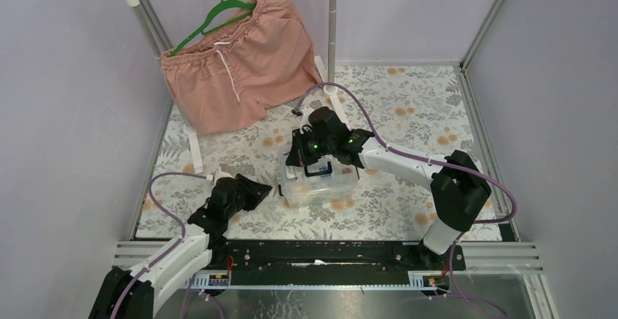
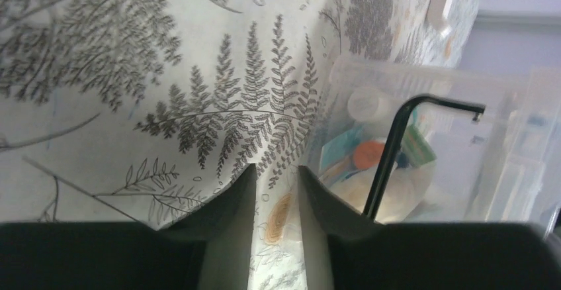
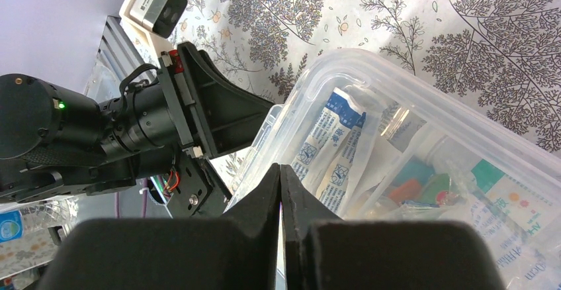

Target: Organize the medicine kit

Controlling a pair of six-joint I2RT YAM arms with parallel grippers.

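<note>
The clear plastic medicine box point(image 1: 321, 191) lies mid-table, holding white packets with blue print point(image 3: 341, 157) and coloured packs point(image 3: 423, 184). On its left end, a black handle point(image 2: 390, 151) shows in the left wrist view. My left gripper is partly open beside this end, its fingers apart with nothing held between them. Above the box, my right gripper has its fingers together over the wall near one corner. What lies between them cannot be made out. A second black handle point(image 1: 318, 172) sits below it.
Salmon shorts point(image 1: 240, 68) hang on a green hanger point(image 1: 211, 24) at the back left. The patterned table point(image 1: 408, 108) is clear at the back right. The left arm point(image 3: 152, 118) stands close to the box's end.
</note>
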